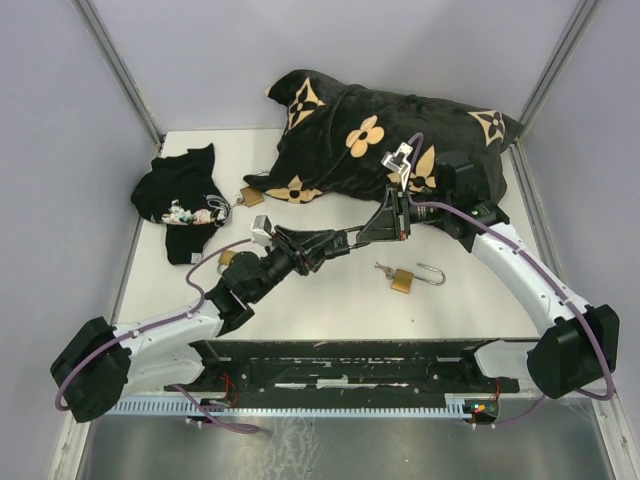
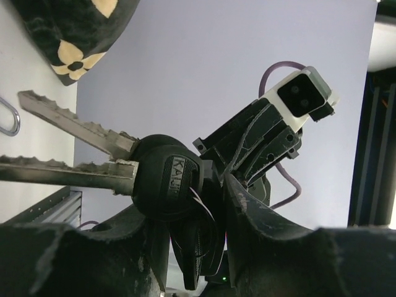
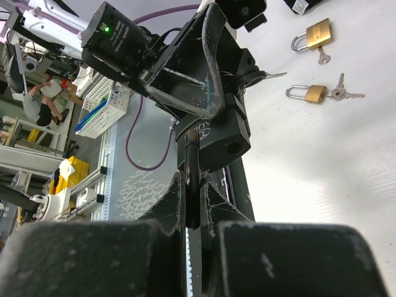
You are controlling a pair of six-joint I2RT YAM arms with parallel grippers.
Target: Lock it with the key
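Observation:
A black padlock (image 3: 216, 139) hangs between my two grippers above the table. My right gripper is shut on its dark shackle (image 3: 192, 158); an empty round hole shows in the body's end, so the shackle is out on that side. My left gripper (image 1: 325, 246) has its fingers around the padlock body from the left; whether they press on it is hard to tell. Two silver keys (image 2: 80, 127) with black heads (image 2: 167, 176) lie in front of the left fingers (image 2: 266, 253), pointing left in the left wrist view and hiding much of the padlock.
An opened brass padlock (image 1: 402, 281) with keys lies right of centre. Another brass padlock (image 1: 251, 196) rests further back, and a third sits partly behind my left arm. Black cloth (image 1: 190, 200) and a flowered black cushion (image 1: 370, 140) cover the back. The front middle is clear.

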